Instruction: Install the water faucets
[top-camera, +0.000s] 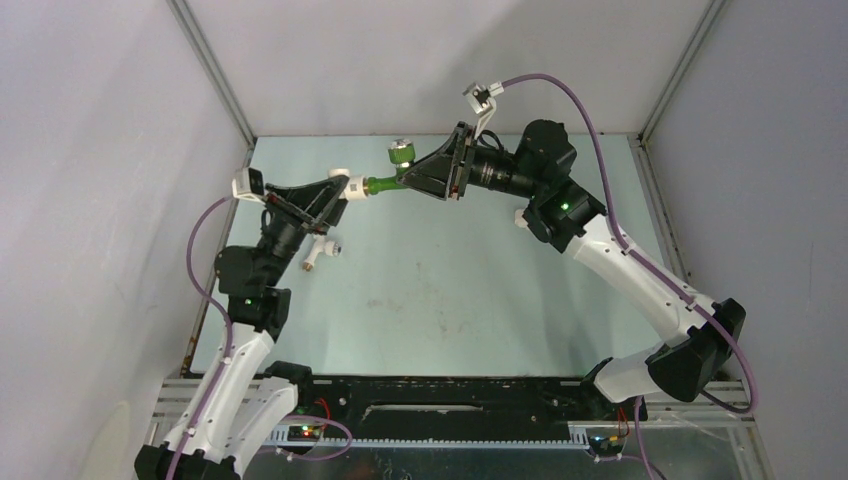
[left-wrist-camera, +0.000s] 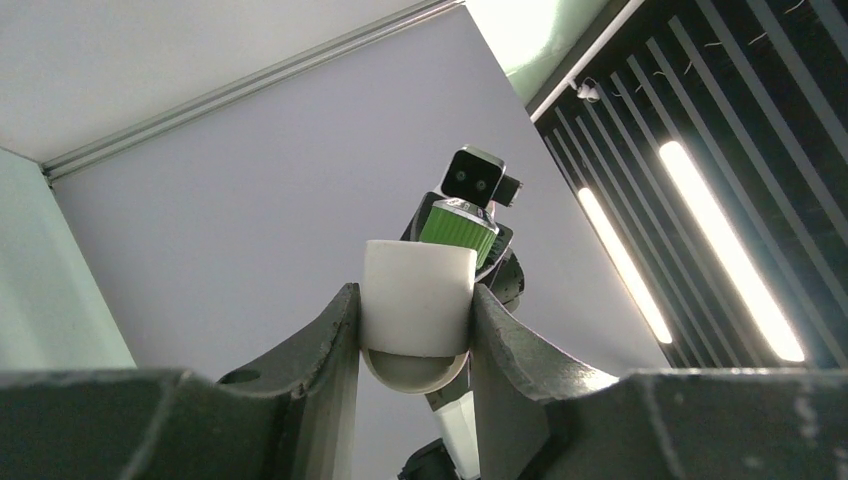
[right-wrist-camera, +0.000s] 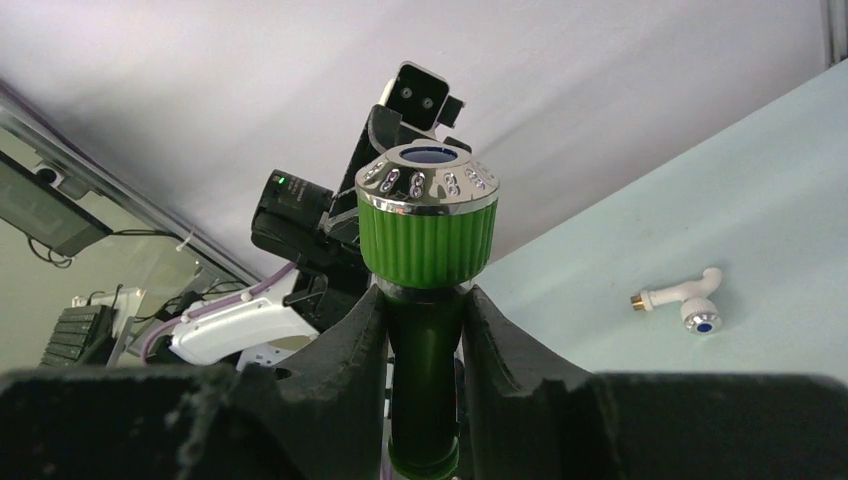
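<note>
A white pipe fitting (top-camera: 355, 187) is held up by my left gripper (top-camera: 340, 192), which is shut on its body; in the left wrist view the fitting (left-wrist-camera: 417, 300) fills the space between the fingers. My right gripper (top-camera: 404, 181) is shut on a green faucet (top-camera: 384, 185). Its ribbed green knob (right-wrist-camera: 427, 240) with a chrome cap stands upright above the fingertips. Faucet and fitting are lined up end to end in the top view, the faucet's inlet at the fitting's mouth. How deep the inlet sits in there cannot be told.
A white faucet (top-camera: 320, 250) with a brass thread lies on the pale table (top-camera: 430, 300) below my left gripper. Another white piece (top-camera: 521, 218) shows beside the right arm, partly hidden. The table's middle is clear, and side walls enclose the space.
</note>
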